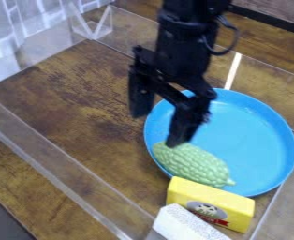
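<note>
My black gripper (162, 112) hangs open over the left part of a blue plate (256, 131), blurred, its fingers pointing down with nothing seen between them. Just below it on the plate lies a pale green bumpy vegetable (195, 164), like a corn cob or bitter melon. The arm covers the upper middle of the view.
A yellow box (210, 201) and a white item (184, 226) lie at the front right, below the plate. The wooden surface (62, 112) at left is clear, bordered by transparent walls.
</note>
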